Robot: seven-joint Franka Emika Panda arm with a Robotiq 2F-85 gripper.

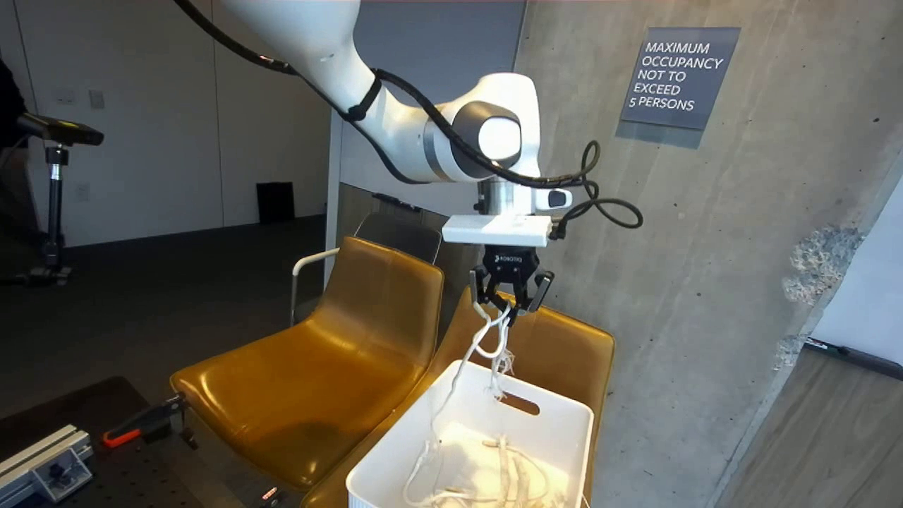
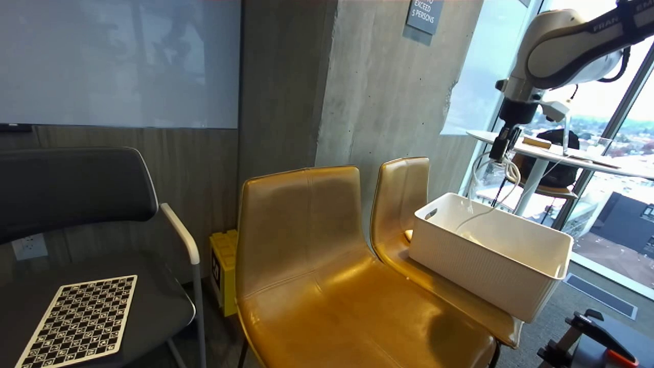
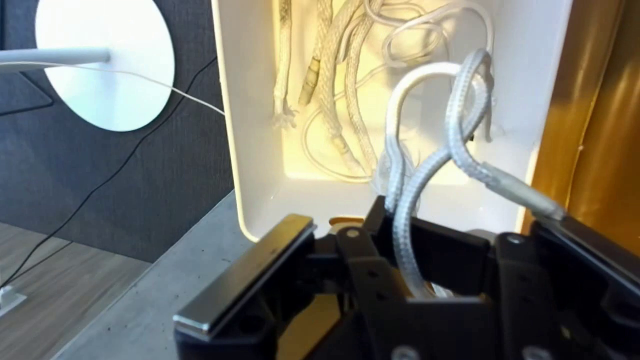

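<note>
Over the white bin (image 1: 381, 464), my gripper (image 1: 510, 312) points down, shut on a white braided cord (image 1: 462, 365) that hangs from it in loops. One strand runs down into the bin, and a frayed bunch dangles near the bin's handle slot. In the wrist view, cord loops (image 3: 393, 129) rise in front of the black fingers, and one strand passes down among them; the exact pinch point is hidden. More pale braided cords (image 3: 328, 90), some with frayed or taped ends, lie on the bin floor. In exterior view 2, the gripper (image 2: 497, 156) is above the bin's far end.
The bin sits on a tan chair (image 2: 398, 190), with another tan chair (image 2: 306, 239) beside it. A concrete wall (image 1: 677, 296) stands close behind. Beyond the bin are a white table (image 2: 588, 160) and a window. A clamp (image 1: 144, 423) lies at the lower left.
</note>
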